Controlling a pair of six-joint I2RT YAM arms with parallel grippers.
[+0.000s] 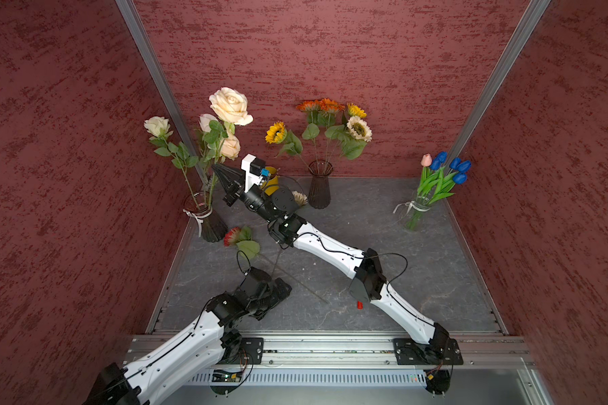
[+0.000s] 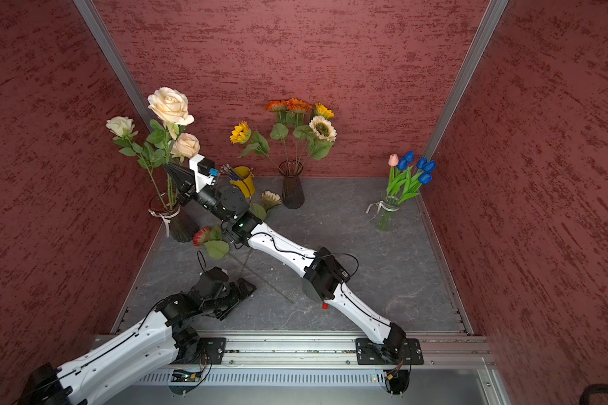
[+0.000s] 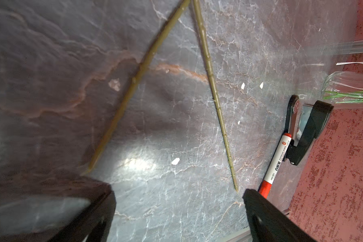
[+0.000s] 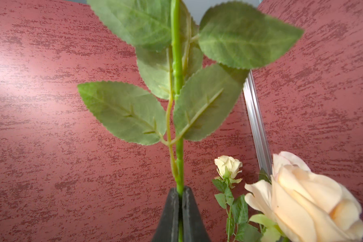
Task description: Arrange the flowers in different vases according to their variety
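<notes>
My right gripper is shut on the green stem (image 4: pixel 177 161) of a cream rose (image 1: pixel 230 106). The rose stands upright above the left dark vase (image 1: pixel 212 226), which has other pale roses (image 1: pixel 156 126) in it; whether its stem end is inside the mouth cannot be told. Open and empty, my left gripper hangs low over two bare stems (image 3: pixel 213 86) on the table. A red flower (image 1: pixel 231 235) and a whitish flower (image 2: pixel 270 198) lie there, partly hidden by the right arm. The back vase (image 1: pixel 319 192) holds sunflowers and orange flowers; a clear vase (image 1: pixel 414 214) holds tulips.
A yellow cup (image 2: pixel 244 183) with pens stands at the back, behind the right arm. In the left wrist view, a red-and-white marker (image 3: pixel 277 159) and a black stapler (image 3: pixel 310 131) lie near each other. Free table surface (image 1: pixel 432 270) shows at the right.
</notes>
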